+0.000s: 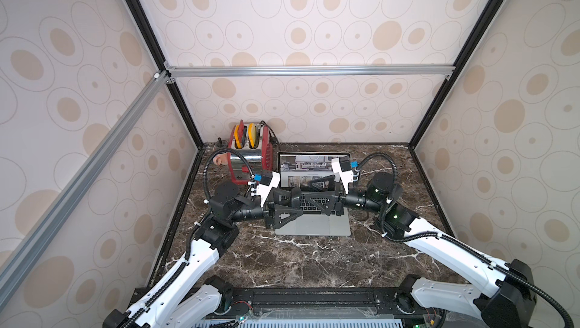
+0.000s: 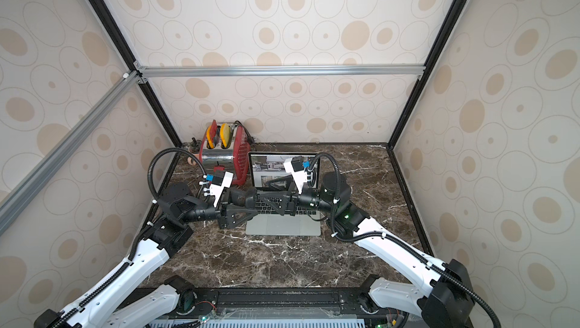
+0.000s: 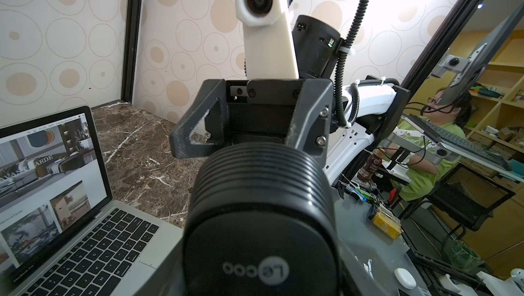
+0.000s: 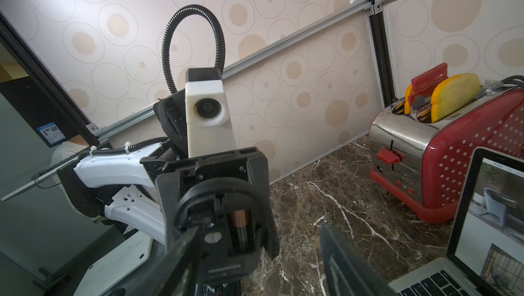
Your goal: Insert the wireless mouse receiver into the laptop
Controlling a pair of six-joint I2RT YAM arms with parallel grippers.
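My left gripper is shut on a black mouse [image 3: 256, 208], whose top with a Lecoo logo shows in the left wrist view. From the right wrist view, the mouse's underside [image 4: 213, 263] faces my right gripper, its battery bay open and a copper-topped battery [image 4: 240, 219] inside. My right gripper's fingers stand apart just short of the mouse, with nothing visible between them. I cannot make out the receiver. Below both grippers lies the open laptop [image 1: 314, 225], its screen lit.
A red toaster [image 4: 458, 154] with yellow and red slices stands behind and left of the laptop. Bare marble tabletop [image 1: 302, 261] lies in front of the laptop and to its right [image 1: 398, 176].
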